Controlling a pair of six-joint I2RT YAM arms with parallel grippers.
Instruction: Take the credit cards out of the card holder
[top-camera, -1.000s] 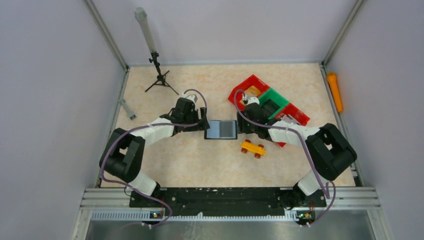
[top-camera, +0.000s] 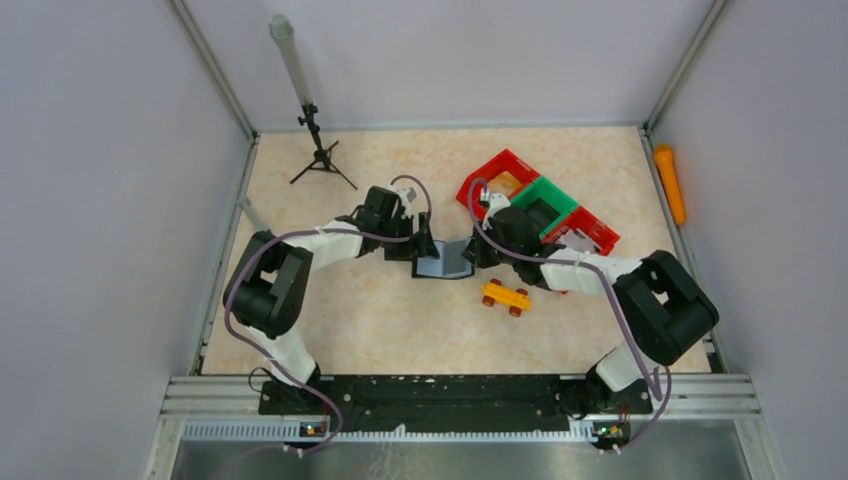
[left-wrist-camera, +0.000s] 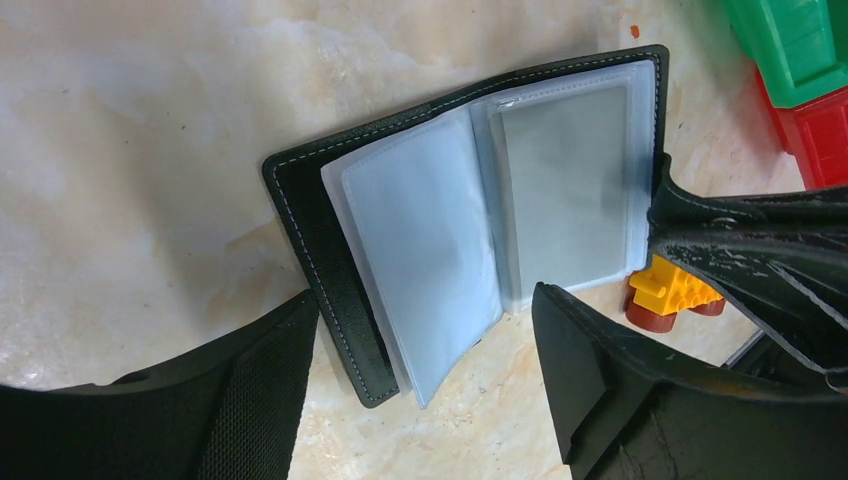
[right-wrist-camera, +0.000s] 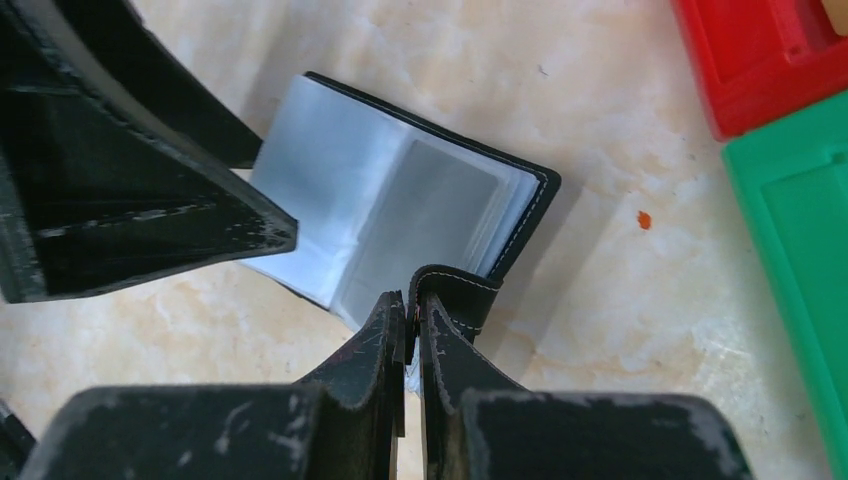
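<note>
The card holder (top-camera: 443, 259) lies open on the table, black with white stitching, its clear sleeves (left-wrist-camera: 420, 250) facing up over pale blue and grey inserts. My left gripper is open over the holder's left end, nothing between its fingers. My right gripper is shut on the holder's right edge, where a strip of the stitched black cover (right-wrist-camera: 457, 300) is bent up at its fingertips. Whether cards sit inside the sleeves I cannot tell.
Red (top-camera: 490, 170) and green (top-camera: 555, 195) bins stand behind the right arm. A yellow toy car (top-camera: 505, 296) lies in front of it. A tripod (top-camera: 320, 155) stands at the back left. The front left of the table is clear.
Both arms have shifted slightly, the left one rightward over the holder since a second ago. The holder's right edge is now bent at my right gripper.
</note>
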